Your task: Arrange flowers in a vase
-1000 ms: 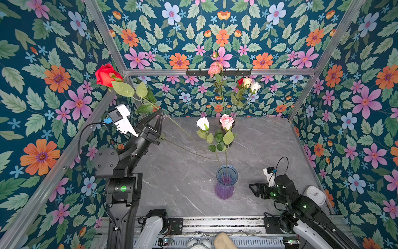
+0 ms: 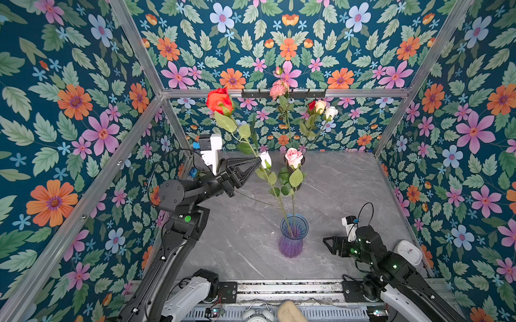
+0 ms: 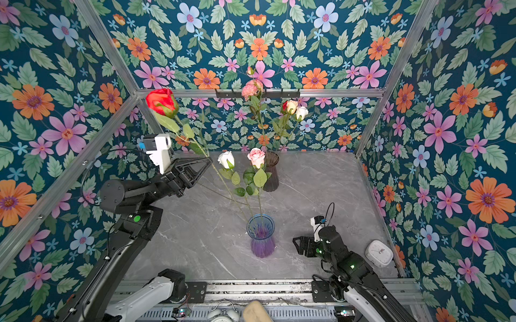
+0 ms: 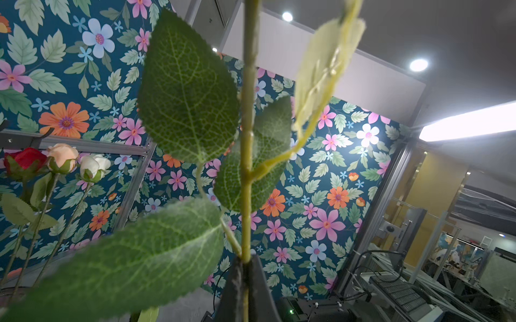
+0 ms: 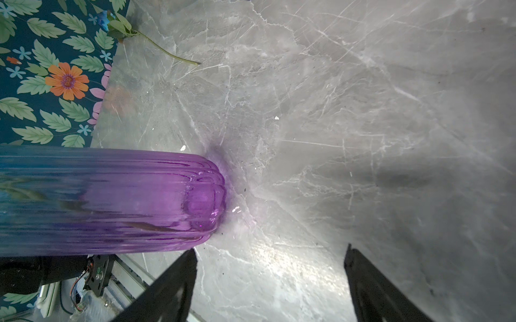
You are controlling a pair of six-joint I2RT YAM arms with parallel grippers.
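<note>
A red rose (image 2: 219,102) leans left with its leafy stem slanting down toward the ribbed blue-and-purple vase (image 2: 290,244). My left gripper (image 2: 258,161) is shut on that stem; in the left wrist view the stem (image 4: 246,161) runs between the fingertips. Whether its lower end is inside the vase I cannot tell. A white rose (image 3: 226,159) and a pink rose (image 3: 257,157) stand above the vase, their stems reaching down to it. My right gripper stands open and empty, to the right of the vase near the table.
A dark ribbed vase (image 3: 272,174) with several roses stands at the back. A blue flower (image 5: 110,24) lies on the table's left side. A white box (image 2: 408,252) sits far right. The table's right middle is clear.
My left gripper has swung right, carrying the red rose right, its stem coming closer to the vase. The right arm and the vase have stayed still.
</note>
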